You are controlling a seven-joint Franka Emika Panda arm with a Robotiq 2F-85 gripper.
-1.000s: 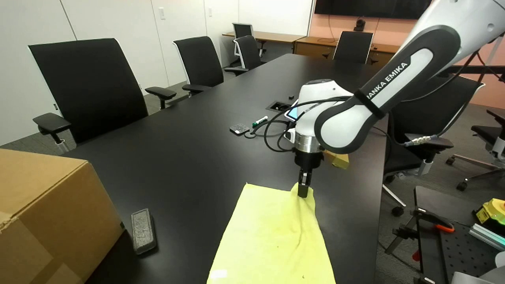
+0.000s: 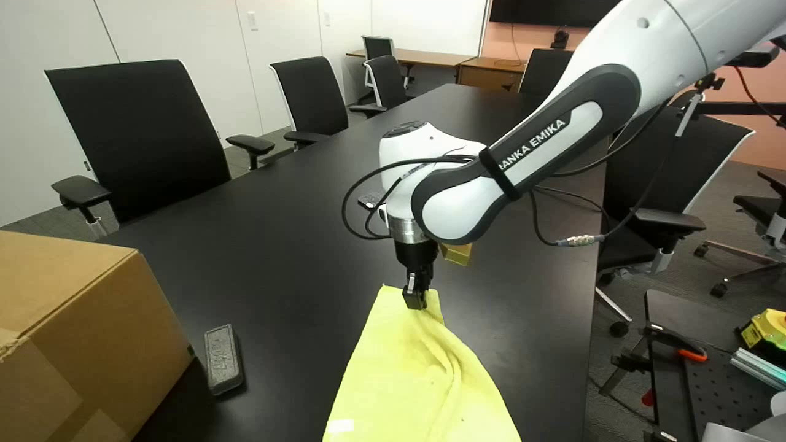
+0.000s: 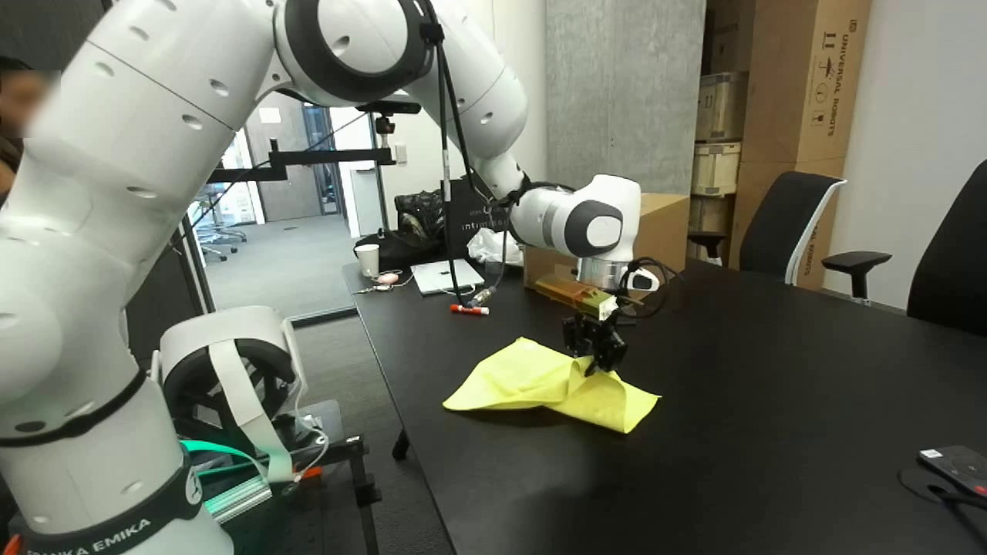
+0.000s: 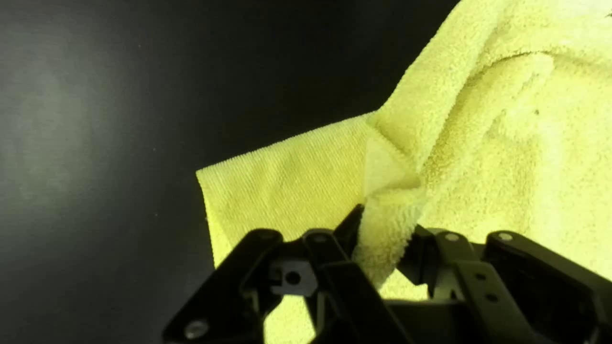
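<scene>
A yellow towel (image 2: pixel 401 368) lies on the black table, its far edge bunched and folded over toward the left in exterior view 1. My gripper (image 2: pixel 416 298) points down at that far edge, shut on a pinch of the cloth. In the wrist view a raised fold of towel (image 4: pixel 390 229) stands between the black fingers, while one flat corner sticks out to the left. From exterior view 2, the towel (image 3: pixel 518 375) shows a lifted, tented side, with the gripper (image 3: pixel 597 361) at its right part.
A cardboard box (image 2: pixel 88 324) and a grey eraser (image 2: pixel 223 358) sit on the left in exterior view 1. In exterior view 2, a red marker (image 3: pixel 469 310), a laptop (image 3: pixel 446 276) and a white cup (image 3: pixel 367 260) lie near the table's end. Bare table surrounds the towel on both sides.
In exterior view 1 my gripper has moved left with the towel's far right corner, which now lies folded toward the far left corner. Creases have formed along the right side.
</scene>
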